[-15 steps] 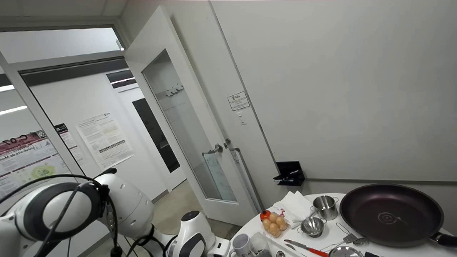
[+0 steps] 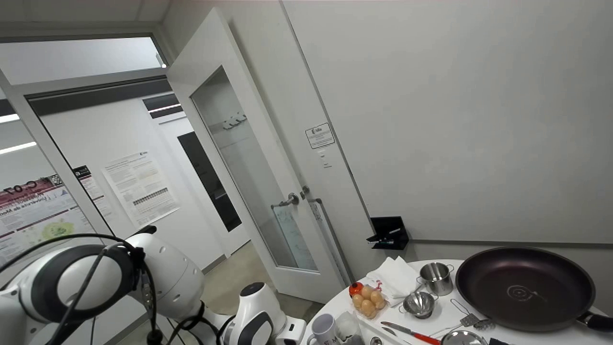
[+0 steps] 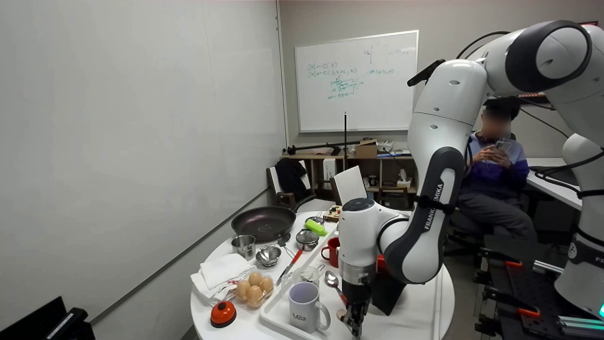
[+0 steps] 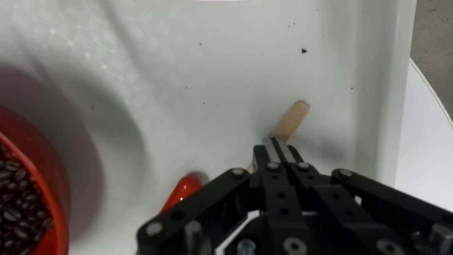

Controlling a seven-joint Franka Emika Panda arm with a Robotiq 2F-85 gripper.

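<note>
A tan wooden stick [image 4: 291, 120], seen in the wrist view, lies slanted on the white tray [image 4: 238, 63]. Its rounded end shows just past my fingertips, and most of the rest is hidden beneath the gripper. My gripper is shut, its two fingers pressed together with nothing between them. The stick passes under and outside the fingers. In exterior view 2 the gripper [image 3: 354, 328] points down low over the tray, right of the grey mug [image 3: 304, 309].
A red container of coffee beans [image 4: 46, 178] stands left in the wrist view. A red handle [image 4: 182, 191] lies beside my gripper. Eggs [image 3: 255, 288], a red timer [image 3: 223, 313] and a pan [image 3: 264, 222] sit outside the tray. Bare tray lies ahead of the fingertips.
My gripper reached for the wooden stick on the tray, but its fingers closed without catching it. The stick has turned so its visible end leans further right, and more of the red handle shows.
</note>
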